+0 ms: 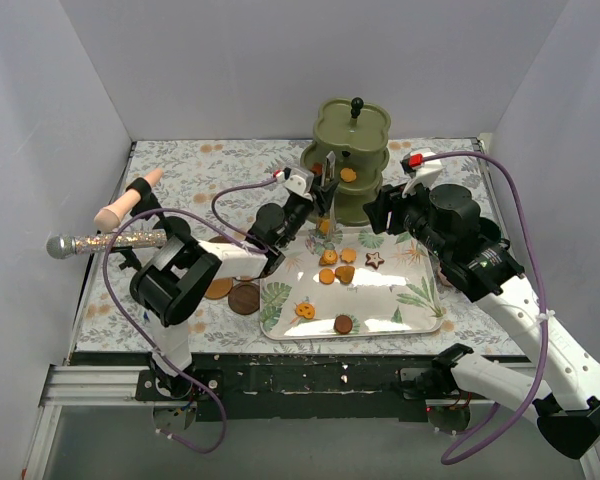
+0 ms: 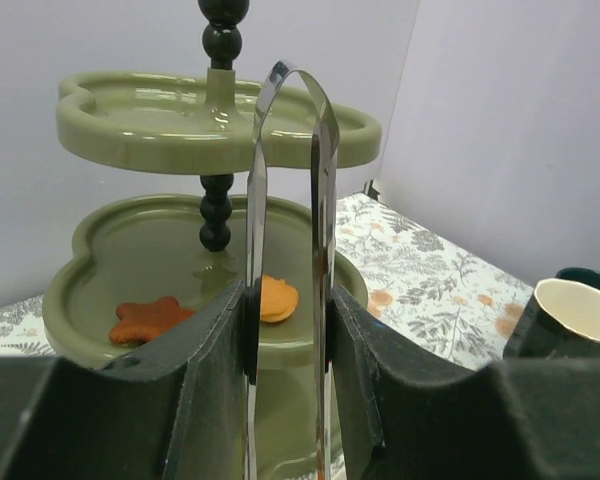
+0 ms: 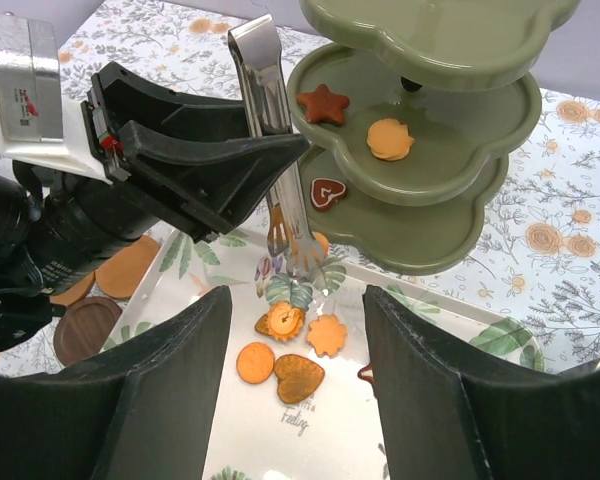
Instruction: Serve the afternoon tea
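Note:
My left gripper point(image 1: 323, 190) is shut on metal serving tongs, held upright in front of the green tiered stand point(image 1: 352, 130); in the right wrist view the tongs' lower ends point(image 3: 290, 240) hang over the tray's back part. An orange cookie point(image 3: 390, 139) and a red star cookie point(image 3: 321, 103) sit on the middle tier, a heart cookie point(image 3: 327, 194) on the lowest. The floral tray point(image 1: 400, 300) holds several cookies. My right gripper is open above the tray's right side, empty.
Wooden discs point(image 1: 243, 298) lie left of the tray. A peach-coloured microphone point(image 1: 130, 200) and glittery microphone point(image 1: 100, 243) are on stands at the left. A dark cup point(image 2: 567, 315) stands at the right.

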